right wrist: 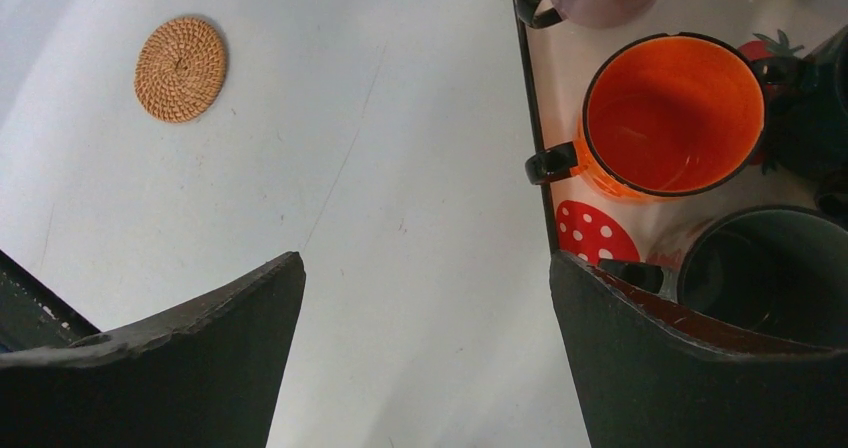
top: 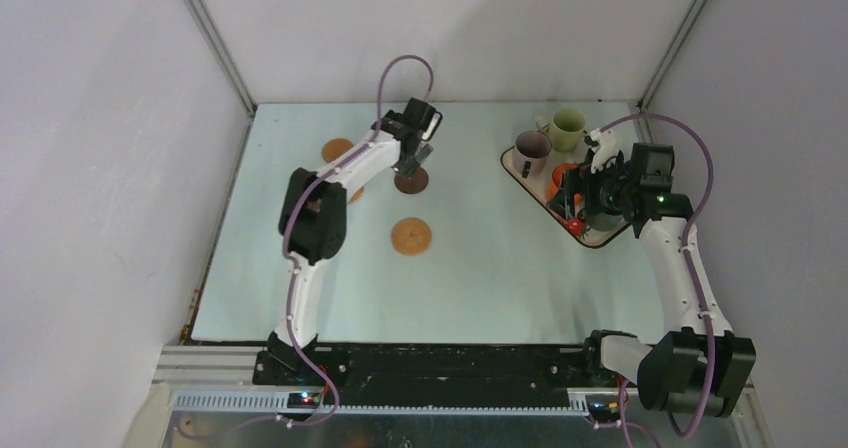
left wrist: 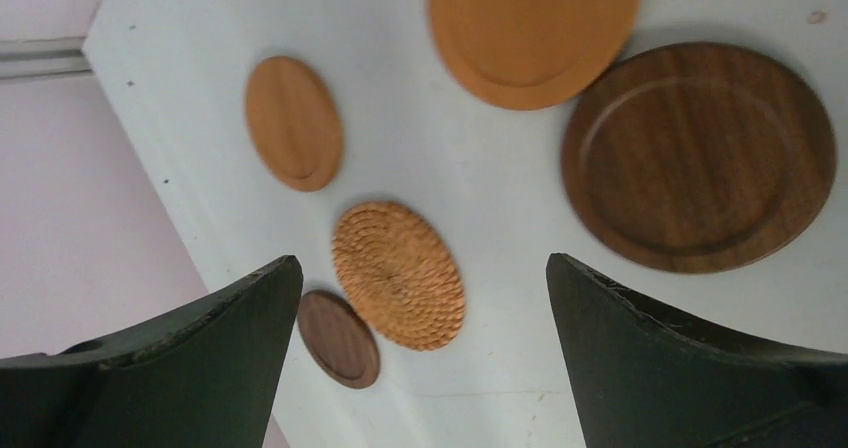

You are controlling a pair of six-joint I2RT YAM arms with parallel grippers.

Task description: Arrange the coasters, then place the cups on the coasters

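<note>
My left gripper (top: 414,156) is open above the back coasters, holding nothing; below it the left wrist view shows a dark wooden coaster (left wrist: 697,158), orange-brown coasters (left wrist: 530,23), a woven coaster (left wrist: 398,275) and a small dark one (left wrist: 338,338). My right gripper (top: 576,193) stands open over the cup tray at the right. In the right wrist view it is near an orange cup (right wrist: 675,108) and a dark grey cup (right wrist: 760,278); a pink cup (top: 532,153) and a green cup (top: 567,128) stand farther back.
A woven coaster (top: 411,236) lies mid-table, apart from the tray (top: 525,178). The front and centre-right of the table are clear. Walls border the back and both sides.
</note>
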